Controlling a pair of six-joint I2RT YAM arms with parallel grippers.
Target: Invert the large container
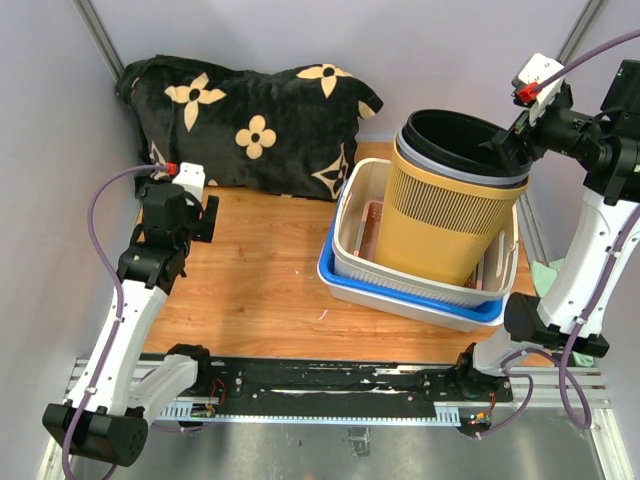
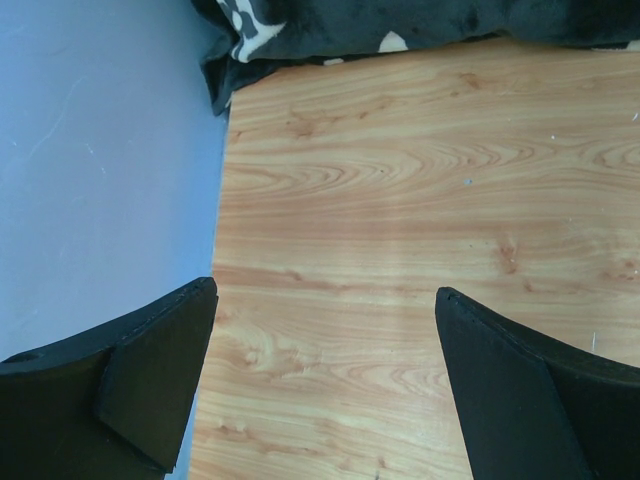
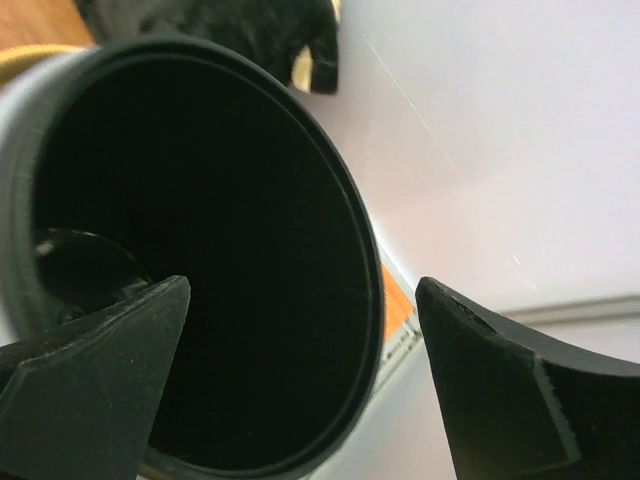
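Several nested bins stand tilted in the right half of the top view: a yellow slotted bin [image 1: 440,225] outside, a grey one, and a black bin [image 1: 455,135] innermost. They sit in a beige basket [image 1: 347,222] set in a blue-rimmed tub [image 1: 400,305]; which is the large container I cannot tell. My right gripper [image 1: 505,150] is open at the black bin's right rim. In the right wrist view that rim [image 3: 372,270] passes between the parted fingers. My left gripper hangs open over bare wood at the left, empty.
A dark flowered pillow [image 1: 250,135] leans on the back wall. The wooden floor [image 1: 255,280] is clear at the left and centre. Walls close in on both sides, and a small green cloth [image 1: 543,277] lies right of the tub.
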